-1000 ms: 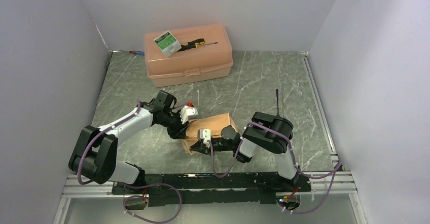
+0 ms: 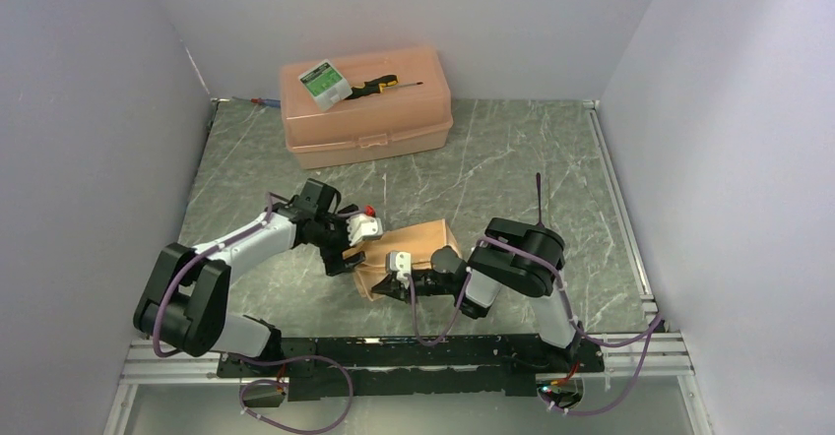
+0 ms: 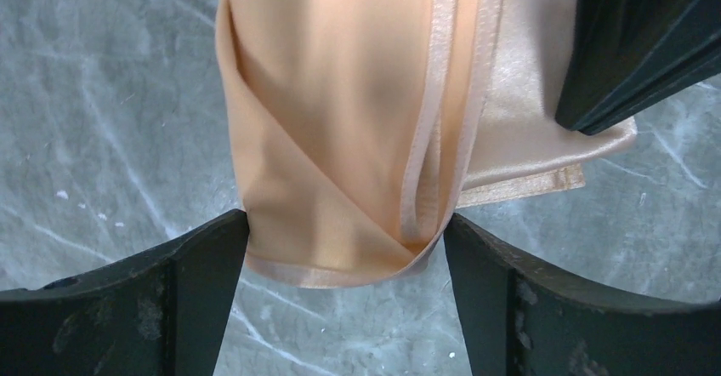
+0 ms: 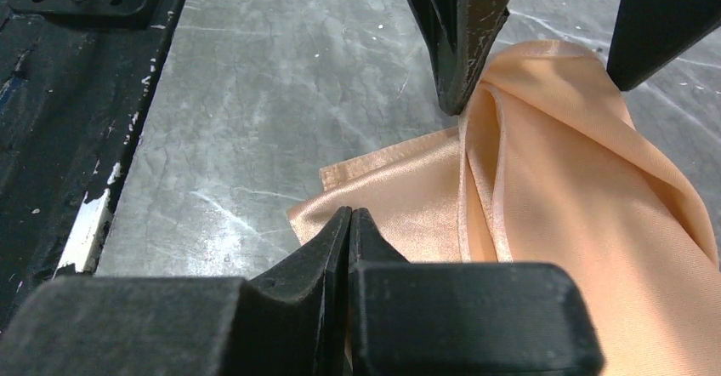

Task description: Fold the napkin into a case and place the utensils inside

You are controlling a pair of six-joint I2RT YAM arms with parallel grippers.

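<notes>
The peach napkin [image 2: 418,238] [image 3: 332,112] [image 4: 587,197] lies folded on the grey table, with overlapping layers and creased edges. My left gripper [image 2: 350,243] stands open around the folded end in the left wrist view, its fingers on either side of the cloth. My right gripper [image 2: 389,287] is shut, resting on the napkin's lower part, with no cloth visible between its fingertips. No utensils can be clearly seen.
A pink translucent box [image 2: 364,130] at the back carries a screwdriver [image 2: 379,86] and a green-labelled pack [image 2: 325,84]. The table [image 2: 532,150] is clear at the back right. Walls surround it on three sides.
My left gripper has shifted slightly over the napkin's left end, and its fingers appear wider apart than earlier. The right arm has hardly moved.
</notes>
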